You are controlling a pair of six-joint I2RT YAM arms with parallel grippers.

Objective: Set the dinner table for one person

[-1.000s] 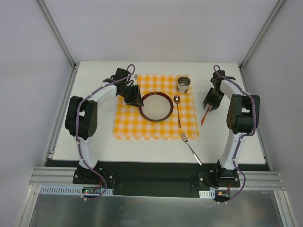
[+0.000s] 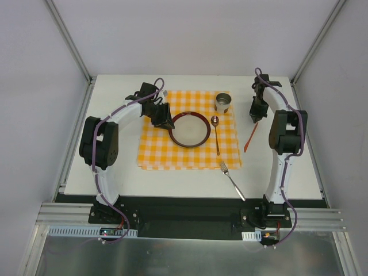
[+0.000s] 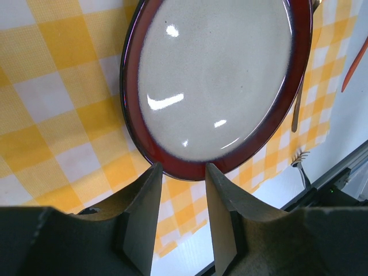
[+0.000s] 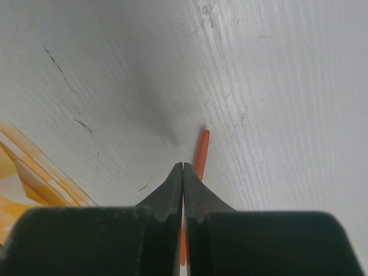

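An orange knife point(image 2: 250, 137) lies on the white table to the right of the yellow checked cloth. Above its far end hovers my right gripper, shut with its tips together and nothing in between. Past those tips, in the right wrist view, the knife point(image 4: 202, 152) runs along the table, partly covered by the fingers. My left gripper stands open at the edge of the brown-rimmed plate point(image 3: 131, 106), its fingers apart and empty. A spoon point(image 2: 216, 136) and a metal cup point(image 2: 223, 102) are on the cloth, right of the plate.
Near the front, a fork point(image 2: 233, 181) lies slantwise, with its tines at the edge of the checked cloth point(image 2: 156, 155) and its handle on the table. Bare table point(image 2: 118, 178) shows at the front left. Walls flank both sides.
My right gripper has gone from open around the knife to shut. It missed the knife as it closed, and its fingers caught nothing. It has risen and shifted toward the far side, while the knife stays on the table. The left arm is still.
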